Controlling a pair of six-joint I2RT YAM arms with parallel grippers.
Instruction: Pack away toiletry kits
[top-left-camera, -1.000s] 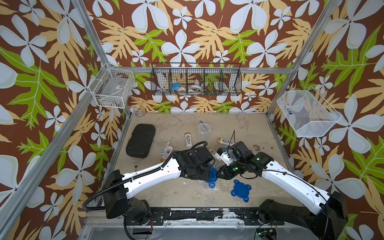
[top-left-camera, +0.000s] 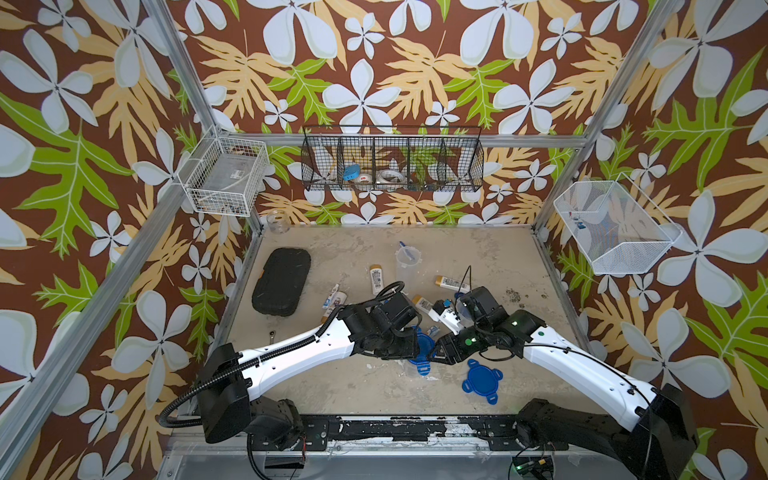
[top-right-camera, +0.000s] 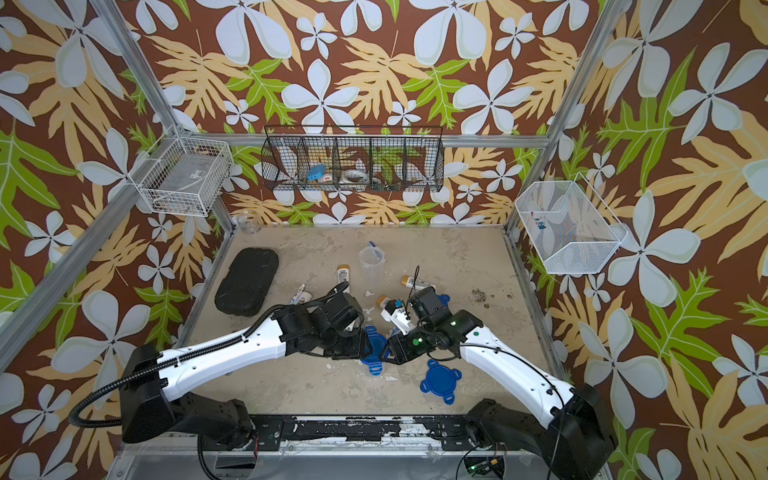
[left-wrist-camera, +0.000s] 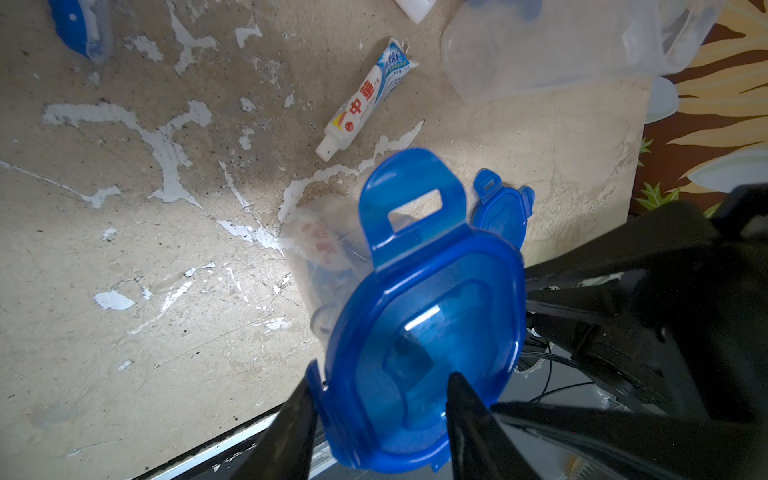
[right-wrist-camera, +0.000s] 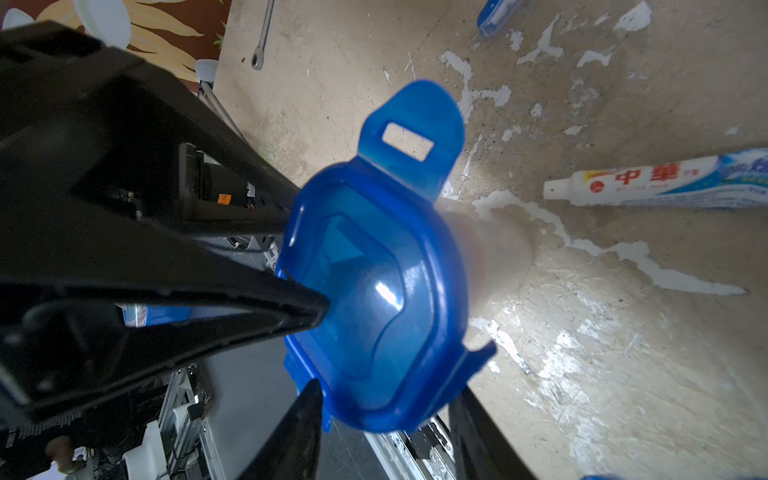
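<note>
A clear container (left-wrist-camera: 324, 264) topped by a blue lid (left-wrist-camera: 416, 344) sits between my grippers, low over the front middle of the table. My left gripper is shut on the lidded container. My right gripper is part open at the lid's near edge; whether it touches is unclear. A toothpaste tube (left-wrist-camera: 360, 100) lies just beyond. A second blue lid (top-left-camera: 482, 381) lies at the front right. Several bottles, among them an upright-labelled bottle (top-left-camera: 376, 279), lie farther back.
A clear pitcher (top-left-camera: 408, 264) stands at the back middle and a black case (top-left-camera: 280, 280) lies at the left. Wire baskets (top-left-camera: 392, 164) hang on the back and side rails. The back right table is mostly clear.
My left arm has shifted slightly left with the lidded container; my right arm has moved slightly lower and left.
</note>
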